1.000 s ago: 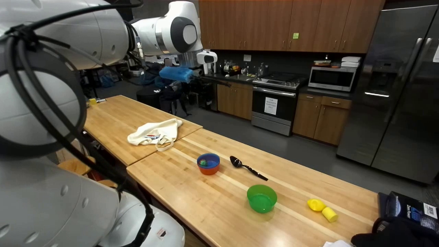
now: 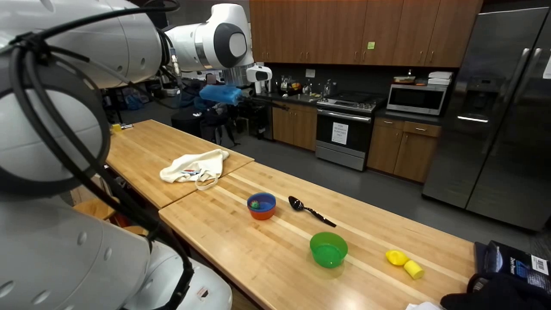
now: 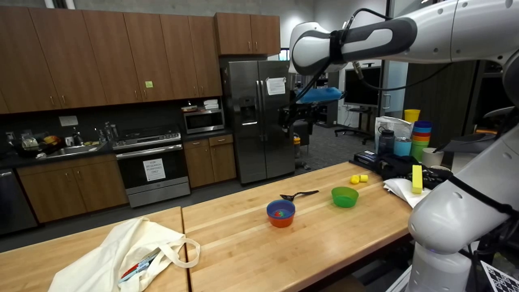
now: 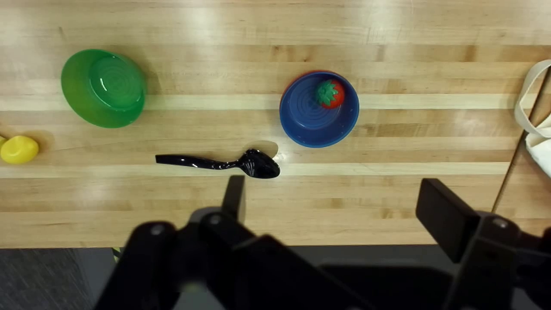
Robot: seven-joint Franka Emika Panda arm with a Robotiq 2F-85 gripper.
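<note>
High over the table, my gripper stands open, and only the tabletop shows between its fingers. A blue bowl (image 4: 310,121) nested in a red-orange bowl (image 3: 281,223) holds a red strawberry (image 4: 334,95) with a green top. Beside it lies a black spoon (image 4: 258,164), its handle pointing towards the green bowl (image 4: 118,88), which is empty. A yellow lemon-like object (image 2: 396,257) rests against or close to a yellow cylinder (image 2: 414,269) on the far side of the green bowl.
A cream cloth bag (image 3: 116,253) with pens lies across the seam between the two tables. Dark boxes and cloth (image 2: 511,289), stacked cups (image 3: 421,136) and a yellow block (image 3: 417,179) crowd the other end. Bare wood surrounds the bowls.
The arm sits very slightly lower than a second ago in exterior view 1. Everything on the table has stayed in place.
</note>
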